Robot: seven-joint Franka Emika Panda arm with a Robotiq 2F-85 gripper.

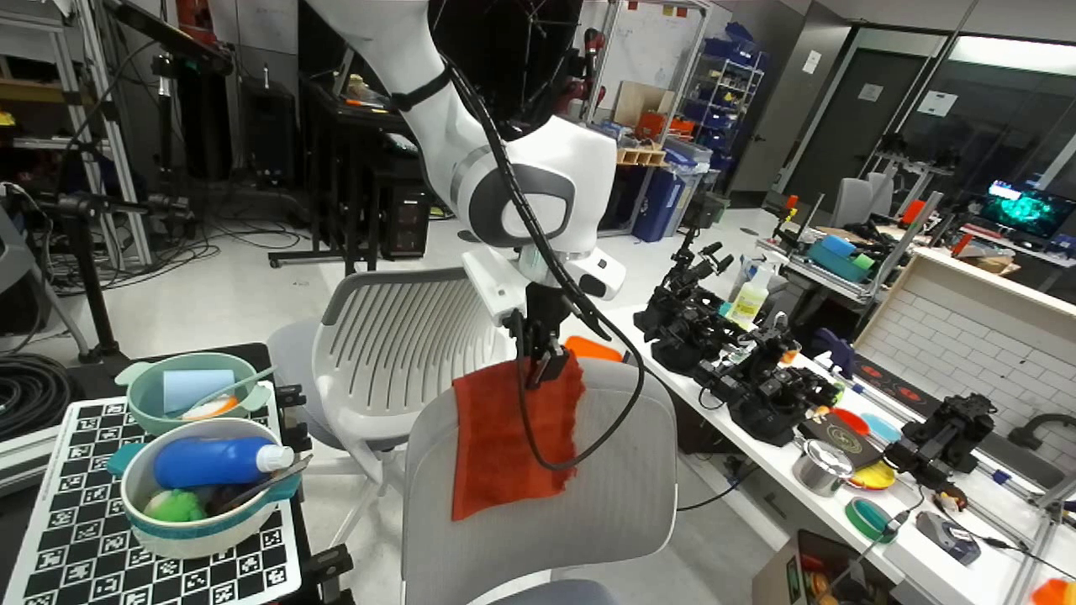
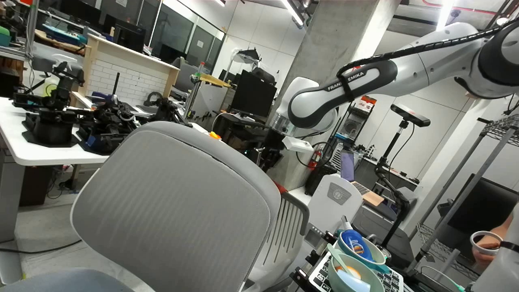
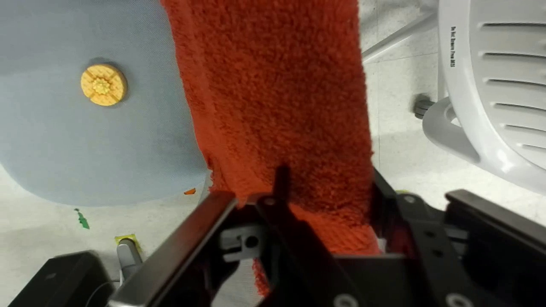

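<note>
A red towel hangs over the top of the grey chair's backrest. Seen from the wrist, its fuzzy surface fills the middle of the picture and runs down between my fingers. My gripper is at the towel's upper part, by the top edge of the chair back. In the wrist view the gripper has its fingertips apart, one on each side of a strip of towel; whether they touch it is unclear. The chair back hides nearly all of the towel in exterior view 2.
A second slatted chair stands close behind. Bowls with a blue bottle sit on the marker board at left. A white table bearing black arms is at right. On the chair seat lies a yellow round piece.
</note>
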